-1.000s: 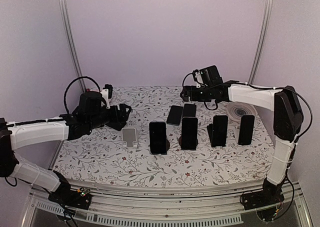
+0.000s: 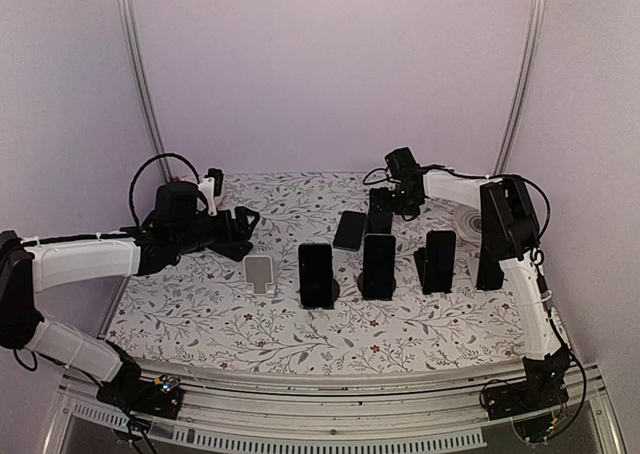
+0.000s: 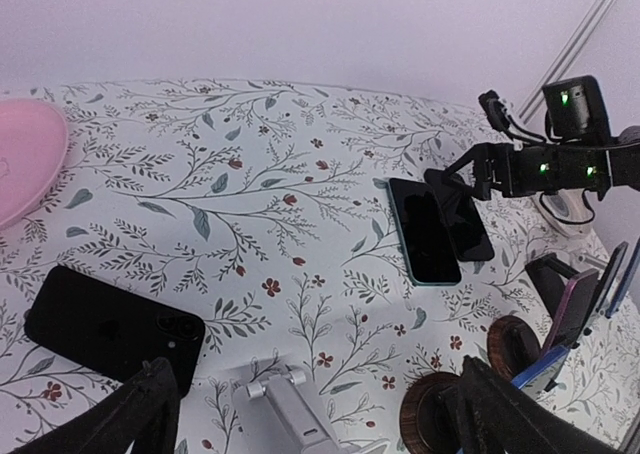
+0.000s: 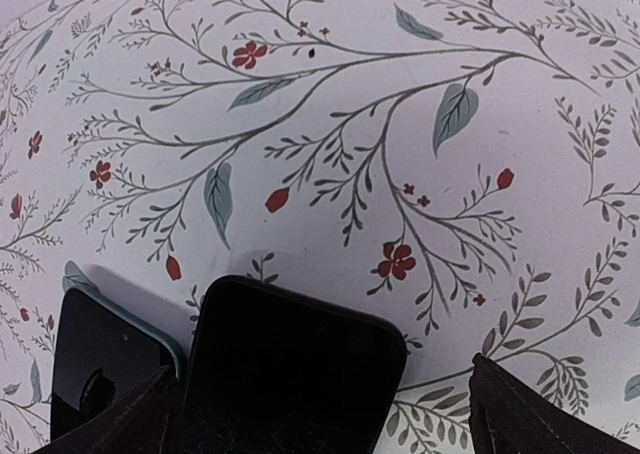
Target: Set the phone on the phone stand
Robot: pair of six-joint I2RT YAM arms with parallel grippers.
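Note:
Two black phones lie flat side by side at the table's back middle, the left one [image 2: 350, 231] and the right one [image 2: 380, 220]. My right gripper is open above the right phone [image 4: 295, 364], its fingers on either side with nothing held. The left phone [image 4: 105, 359] lies beside the left finger in the right wrist view. Over the left of the table my left gripper [image 2: 245, 220] stands open and empty. Below it lies another black phone [image 3: 115, 319]. An empty white phone stand [image 2: 259, 272] is in front of it; the left wrist view shows that stand [image 3: 292, 414] between the fingers.
Several phones stand upright on stands across the front. A pale round dish [image 2: 468, 222] is at the right, a pink one [image 3: 25, 159] at the far left. The front strip is otherwise clear.
My right gripper has moved down and slightly right, from above the flat phones to over the right one. The left arm has barely moved.

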